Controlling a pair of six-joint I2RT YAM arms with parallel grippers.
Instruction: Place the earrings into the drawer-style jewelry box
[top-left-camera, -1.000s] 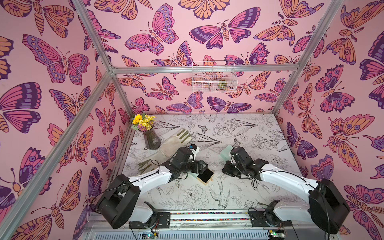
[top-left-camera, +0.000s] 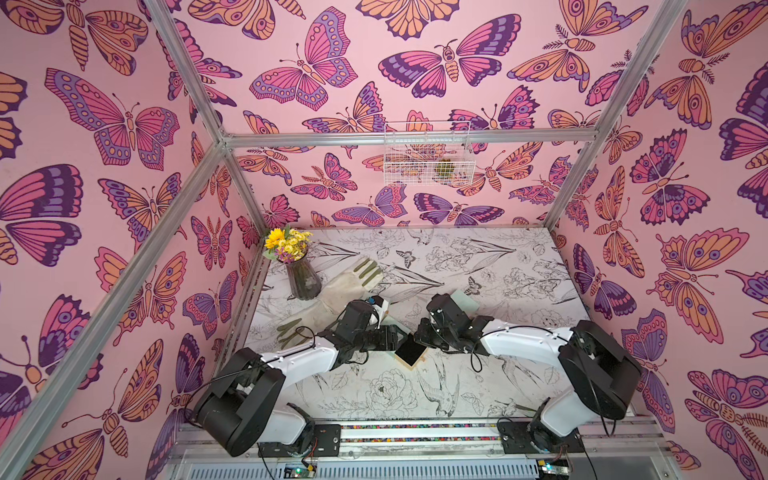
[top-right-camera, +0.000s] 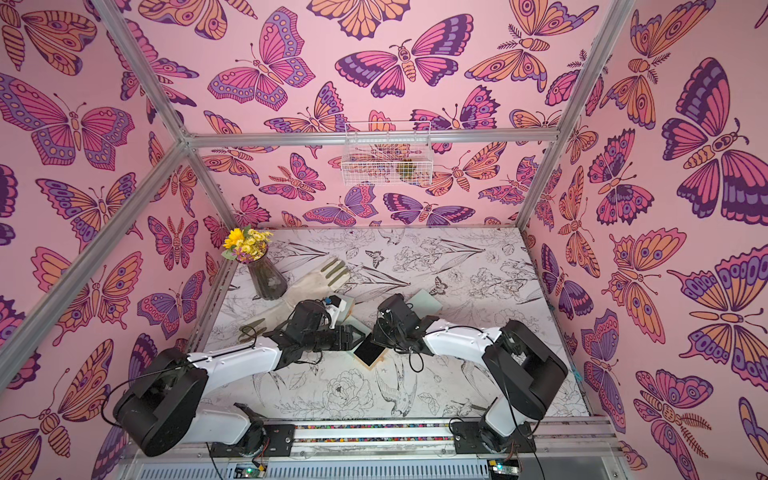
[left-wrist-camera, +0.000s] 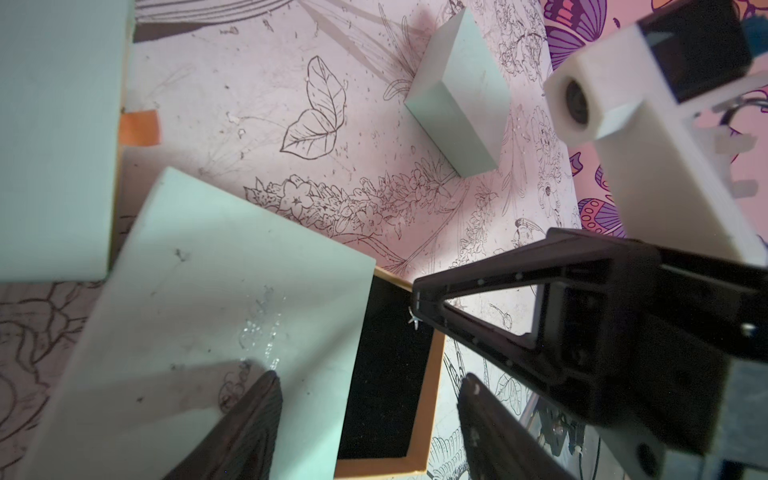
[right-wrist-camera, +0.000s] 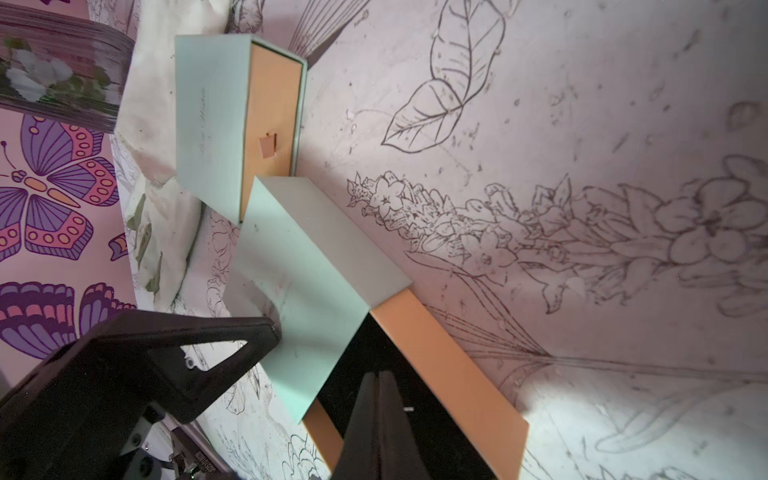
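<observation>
The mint drawer-style jewelry box has its black-lined drawer partly pulled out of the sleeve. A tiny silvery earring shows at the drawer's far corner, close to my right gripper's tip. From the right wrist, a small silvery piece appears on the black lining beside the fingertips. My right gripper is shut over the drawer; nothing clear shows between its fingers. My left gripper stands open, one finger over the sleeve and the other beyond the drawer's end.
A second mint box with an orange drawer front stands close behind the sleeve. Another small mint box sits farther right. A glove and a flower vase occupy the left side. Both grippers are close together; the table's right side is clear.
My right arm has swung left from the open table to the drawer. The left gripper has shifted slightly left and toward the front.
</observation>
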